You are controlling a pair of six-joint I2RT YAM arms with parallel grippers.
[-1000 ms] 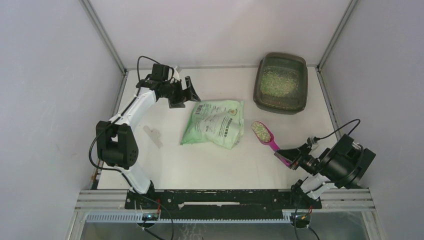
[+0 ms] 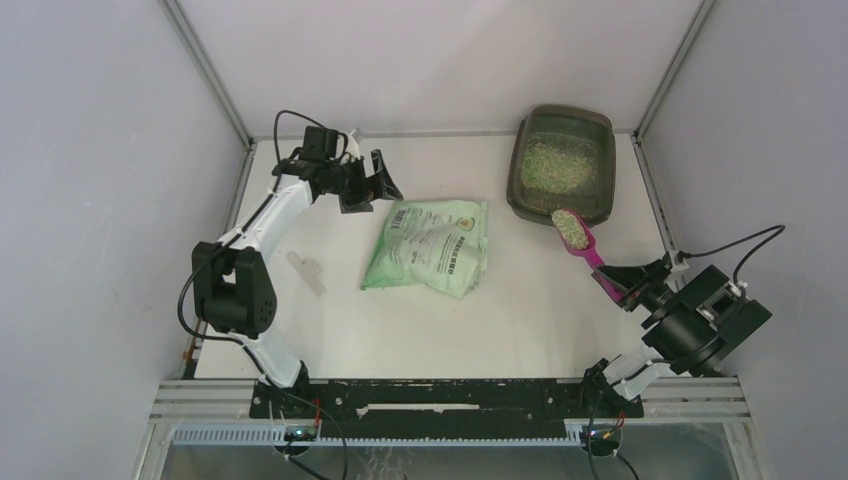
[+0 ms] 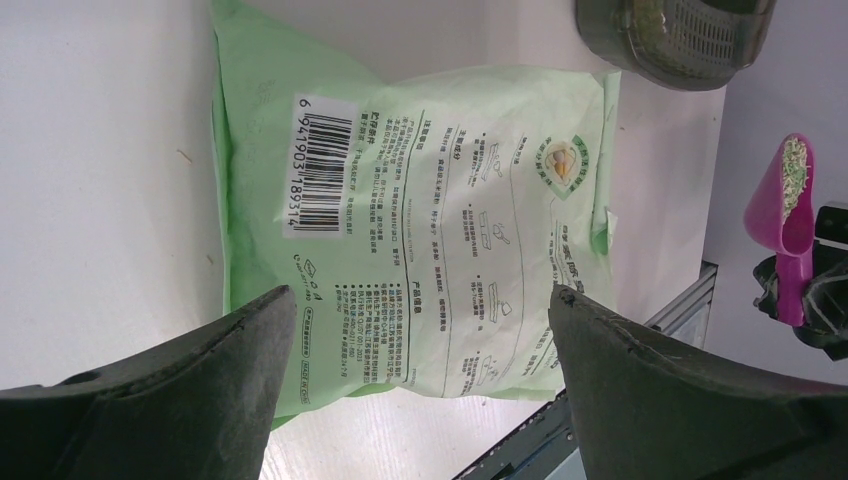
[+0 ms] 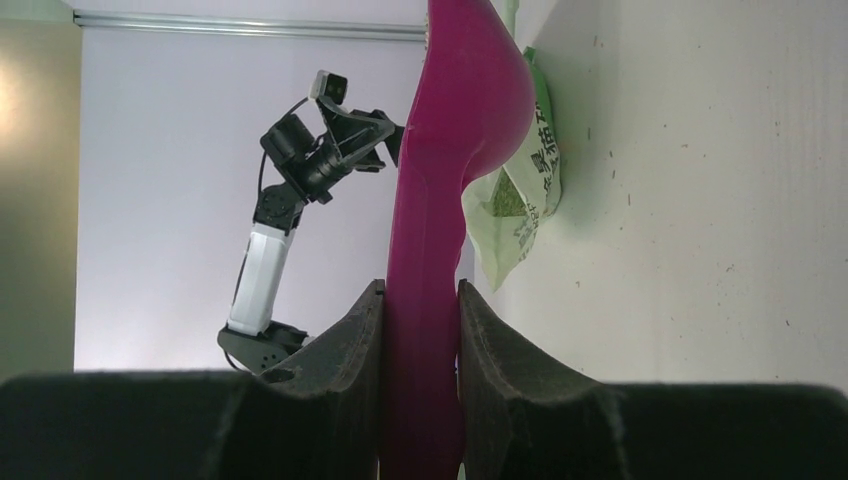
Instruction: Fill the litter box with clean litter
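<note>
My right gripper is shut on the handle of the magenta scoop [image 2: 590, 257]. Pale green litter [image 2: 570, 229] fills the scoop's bowl, whose tip overlaps the near edge of the dark litter box [image 2: 513, 170] in the top view. Inside the box lies a patch of the same litter [image 2: 557, 167]. A green and white litter bag [image 2: 430, 243] rests flat on the table; the right wrist view shows its side with litter behind a clear window. Above the bag's left end my left gripper [image 2: 388, 192] stands open, nothing between its fingers.
Bare table [image 2: 530, 320] lies between the bag and the right arm. Walls close in on the left, back and right. Several litter bits are scattered on the tabletop [image 4: 690, 250] in the right wrist view.
The right gripper has carried the loaded scoop rightward and toward the back, from beside the bag to the litter box's near edge. The left arm has hardly moved; bag and box are unchanged.
</note>
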